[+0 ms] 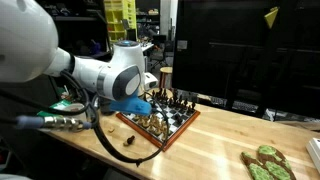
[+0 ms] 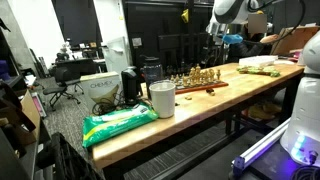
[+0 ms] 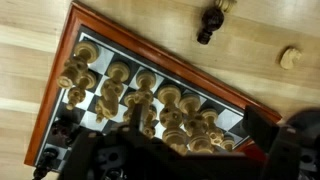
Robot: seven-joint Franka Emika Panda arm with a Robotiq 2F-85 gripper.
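Note:
A chessboard (image 3: 150,52) with a reddish-brown frame fills much of the wrist view, crowded with light wooden pieces (image 3: 145,80) along the near side. Dark pieces (image 1: 180,98) stand on its far side in exterior view 1. Off the board, on the wooden table, lie a dark piece (image 3: 211,20) and a small light piece (image 3: 290,57). My gripper is open above the board, its dark fingers spread wide at the bottom of the wrist view. Nothing is held between them. In exterior view 1 the arm covers part of the board.
Green-and-brown patterned items (image 1: 268,163) lie at the table's right in exterior view 1. A white container (image 2: 163,98) and a green bag (image 2: 122,122) sit at the table end in exterior view 2. The table (image 1: 220,145) right of the board is mostly clear.

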